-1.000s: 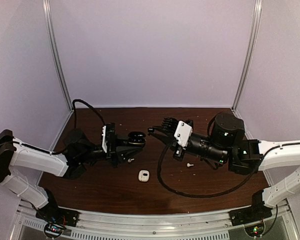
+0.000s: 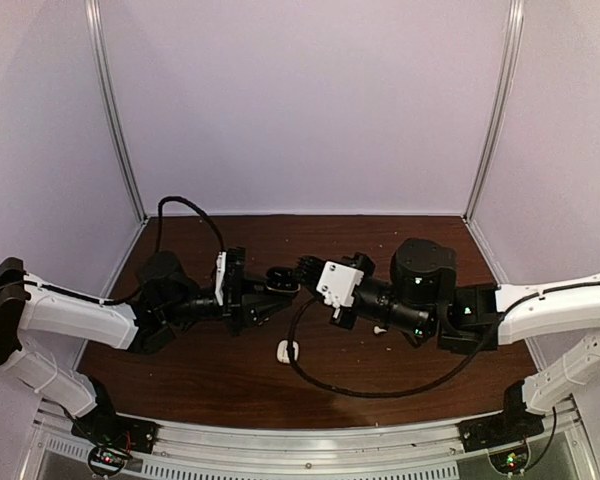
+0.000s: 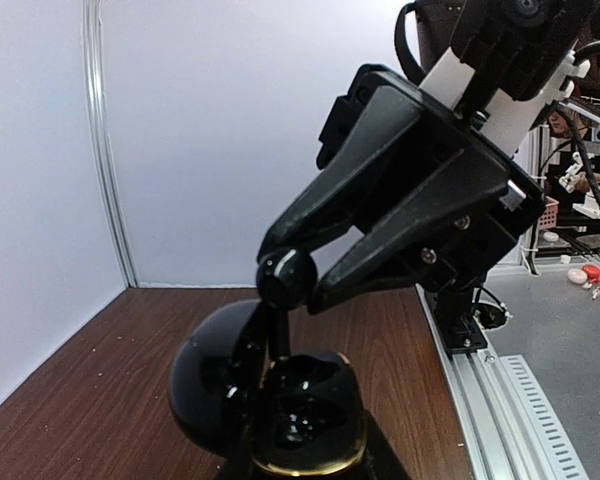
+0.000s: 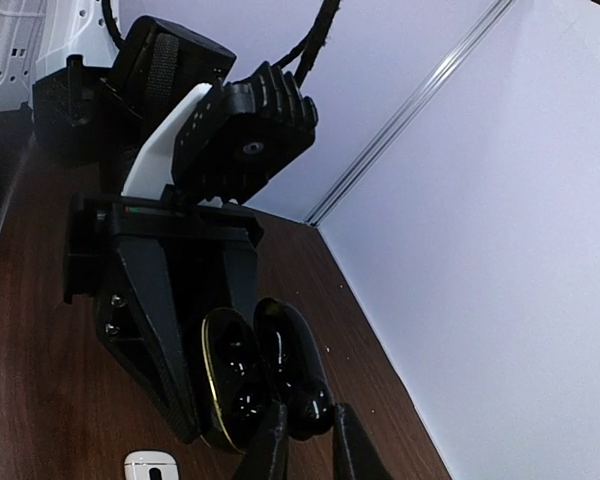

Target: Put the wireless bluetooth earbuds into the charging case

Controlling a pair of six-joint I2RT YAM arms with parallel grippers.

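Note:
The black, gold-rimmed charging case is open, lid up, with my left gripper (image 2: 270,295) shut on it; in the right wrist view its body (image 4: 230,370) shows beside the lid. My right gripper is shut on a glossy black earbud (image 3: 285,270), whose stem points down at the case's top, between body and lid. In the right wrist view the earbud (image 4: 310,410) sits at the fingertips, in front of the case; how deep it is in cannot be told.
A small white case (image 2: 288,351) lies on the wooden table (image 2: 180,380) below the grippers. A small white item (image 2: 380,329) lies under the right arm. Walls enclose the back and sides.
My right gripper has moved left with the earbud, up against the case. My left gripper and the case have shifted slightly to the right.

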